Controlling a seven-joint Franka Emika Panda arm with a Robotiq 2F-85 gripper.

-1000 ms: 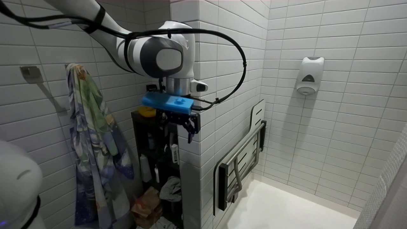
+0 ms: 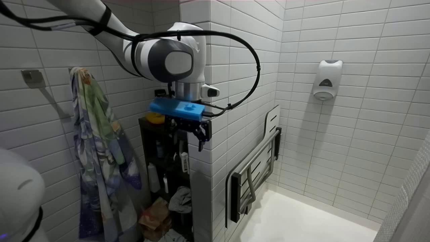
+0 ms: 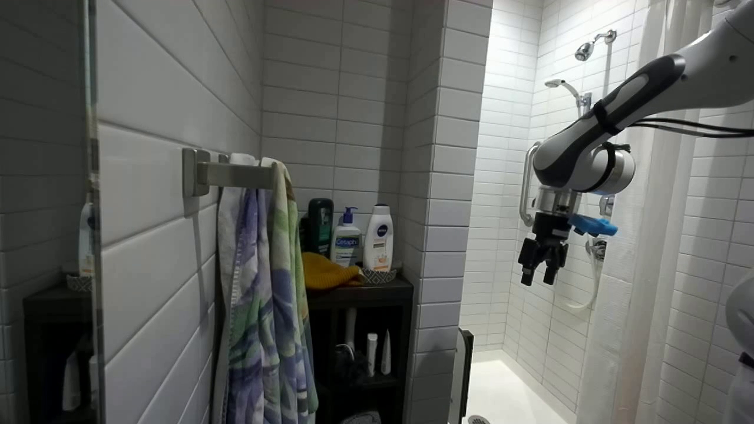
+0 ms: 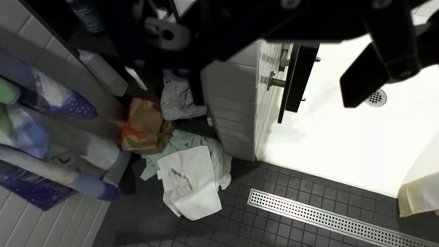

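In exterior view 2 my gripper (image 3: 538, 280) hangs in the air near the shower, pointing down. Its black fingers stand apart and nothing shows between them. The wrist view, too, has a wide gap between the dark fingers, with only the distant wall, folded seat and floor beyond. On the left wall hangs a colourful towel (image 2: 94, 149), well clear of my gripper. A dark shelf (image 3: 364, 287) holds several bottles, among them a white bottle (image 3: 379, 239) and a pump bottle (image 3: 346, 244), plus a mustard cloth (image 3: 325, 272).
A tiled wall corner (image 2: 200, 113) stands close to my gripper in exterior view 1. The folded shower seat (image 2: 254, 169) juts from that wall. White cloth (image 4: 189, 181) and a brown paper bag (image 4: 146, 123) lie low down by the shelf. The shower floor (image 4: 329, 136) is clear.
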